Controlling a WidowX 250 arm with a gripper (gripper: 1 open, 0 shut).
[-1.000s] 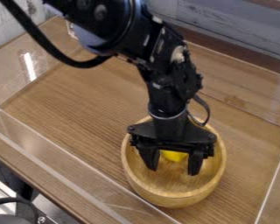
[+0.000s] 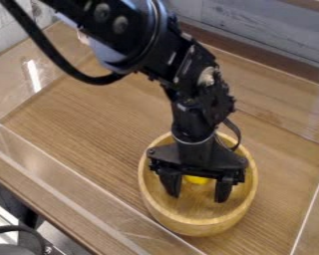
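Note:
My black gripper (image 2: 195,179) reaches down into a round wooden bowl (image 2: 189,221) at the lower middle of the camera view, its fingers spread open. Between and behind the fingers a small yellow object (image 2: 195,180) lies in the bowl, partly hidden by the gripper.
The wooden table (image 2: 76,120) is clear to the left of the bowl and behind it. Its front left edge runs diagonally at the lower left, with a dark cable beyond. A pale wall stands at the back.
The gripper has sunk very slightly in the bowl, and less of the yellow object shows. The bowl stays where it was.

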